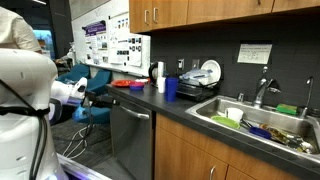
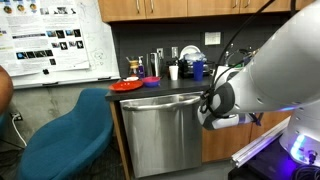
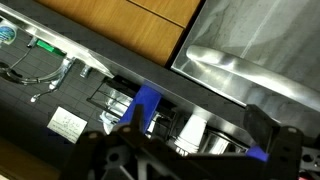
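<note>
The dishwasher (image 2: 165, 140) is a stainless steel front under the dark countertop, and its door looks shut. Its bar handle (image 3: 245, 72) runs slantwise across the upper right of the wrist view, in front of my gripper. The two dark fingers stand wide apart, with nothing held between them. In exterior view 2 the gripper (image 2: 206, 106) is close to the right end of the handle; whether it touches cannot be told. Exterior view 1 has the gripper (image 1: 101, 101) near the dishwasher, small and dark.
On the counter are a blue container (image 1: 171, 88), a dark dish rack (image 1: 205, 73) and red plates (image 1: 127, 83). The sink (image 1: 255, 118) holds several items. A blue chair (image 2: 70, 140) stands left of the dishwasher. Wooden cabinets (image 1: 190, 150) flank it on the right.
</note>
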